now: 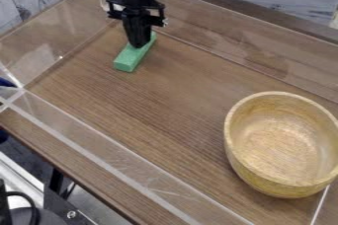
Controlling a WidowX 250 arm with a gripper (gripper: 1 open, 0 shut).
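Note:
The black gripper is at the top centre of the view, pointing down at the far end of a green rectangular block that lies on the wooden table. Its fingertips are at or just over the block; whether they touch it is too small to tell. The fingers look close together, and nothing clearly shows between them.
A large pale yellow bowl stands at the right front. The wooden table is clear through the middle and front left. Pale walls and edges border the back and left.

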